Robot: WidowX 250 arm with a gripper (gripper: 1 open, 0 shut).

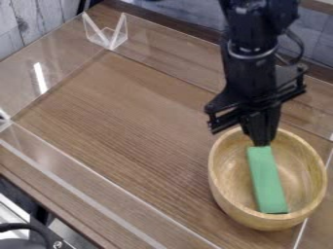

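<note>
A black robot gripper [258, 117] hangs over the upper back part of a tan wooden bowl [229, 199] at the right. Its fingers are pointing down and shut together. A bright green rectangular block [266, 183] lies inside the bowl, below the gripper and visible along most of its length.
The wooden table [104, 126] is mostly clear on the left and middle. A small clear plastic V-shaped piece [107, 31] stands at the back left. Dark cables lie at the lower left corner, off the table's edge.
</note>
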